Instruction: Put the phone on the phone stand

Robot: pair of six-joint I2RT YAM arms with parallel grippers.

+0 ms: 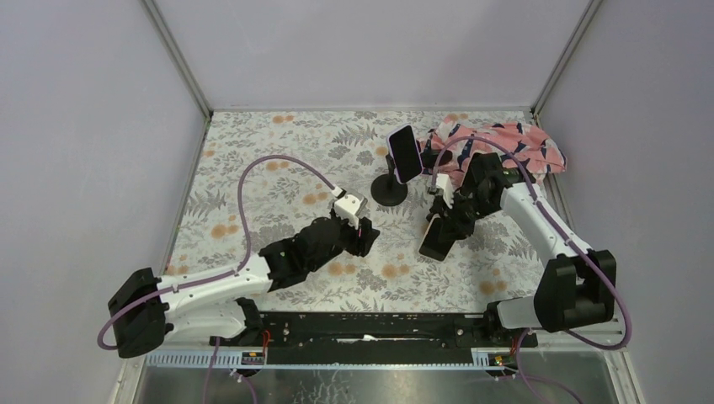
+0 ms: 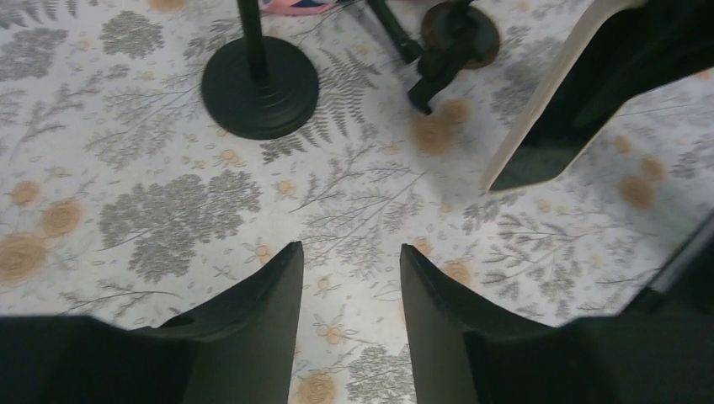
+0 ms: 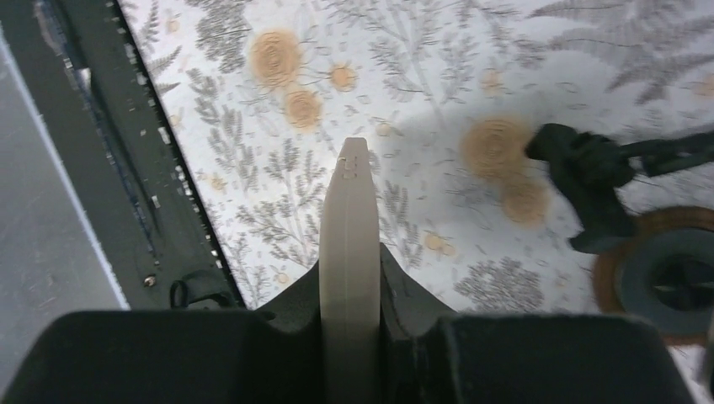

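A dark phone (image 1: 436, 243) hangs in my right gripper (image 1: 446, 217) at the right of the table; in the right wrist view its pale edge (image 3: 348, 252) stands between the shut fingers. In the left wrist view the phone (image 2: 547, 143) is upright at the upper right. At centre-back, a round black stand (image 1: 389, 189) carries another phone (image 1: 406, 153). A second stand (image 3: 661, 273) with a brown-rimmed base lies right of the held phone in the right wrist view. My left gripper (image 1: 360, 231) is over the middle of the table, fingers apart with nothing between them.
A pink patterned cloth (image 1: 526, 145) lies at the back right, partly behind my right arm. The left half of the table (image 1: 253, 185) is clear. The table's front edge borders a black rail (image 1: 370, 324).
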